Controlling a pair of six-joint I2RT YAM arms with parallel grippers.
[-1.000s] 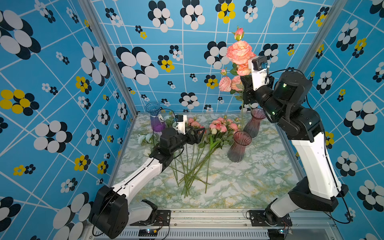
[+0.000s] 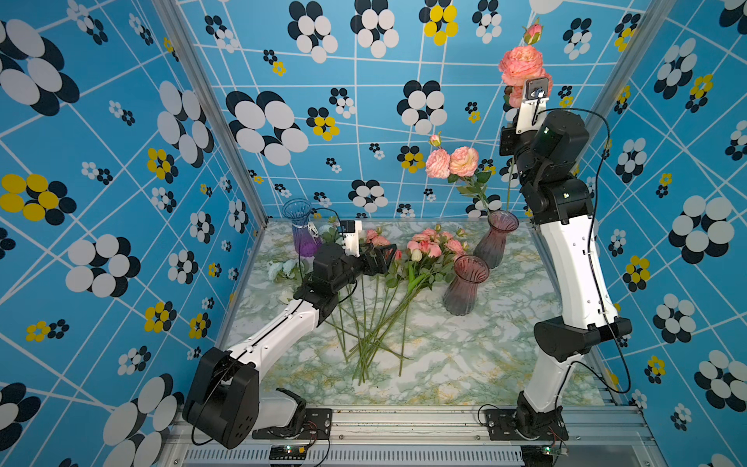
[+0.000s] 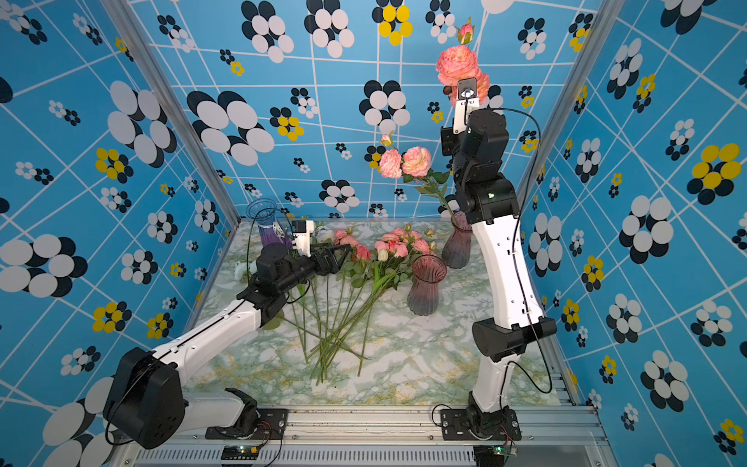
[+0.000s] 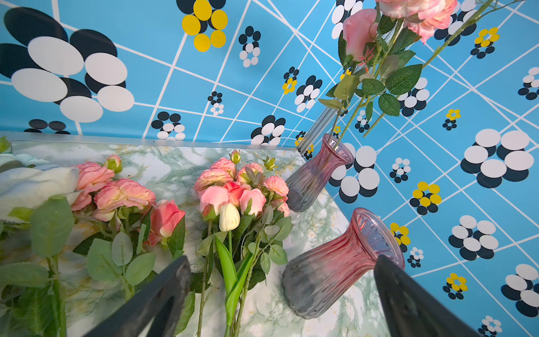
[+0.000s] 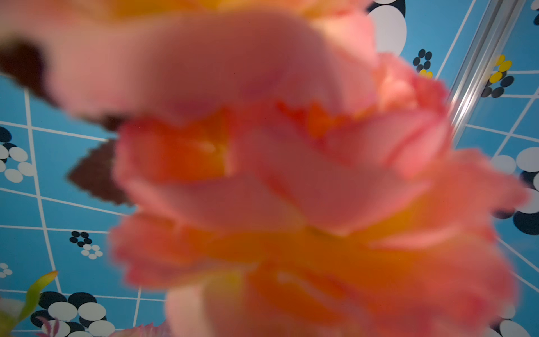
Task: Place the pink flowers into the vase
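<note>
My right gripper (image 2: 509, 140) is raised at the back right, shut on the stem of a large pink flower (image 2: 522, 65). That bloom (image 5: 303, 185) fills the right wrist view and hides the fingers. The stem hangs toward the rear vase (image 2: 495, 239); in the left wrist view its lower end seems just right of and above that vase's rim (image 4: 351, 152), apart from it. A paler pink flower (image 2: 463, 161) stands in this vase, leaning left. Over the table, my left gripper is open and empty, facing the front vase (image 4: 331, 275).
Pink flowers (image 2: 426, 245) and a white tulip (image 4: 229, 217) lie mid-table, stems toward the front. White flowers (image 2: 282, 269) lie at left beside a blue-purple vase (image 2: 305, 239). The front vase holds nothing. Table at front right is clear.
My right gripper has carried its pink flower to the right and toward the back, from left of the rear vase to above it. The left gripper has stayed nearly still.
</note>
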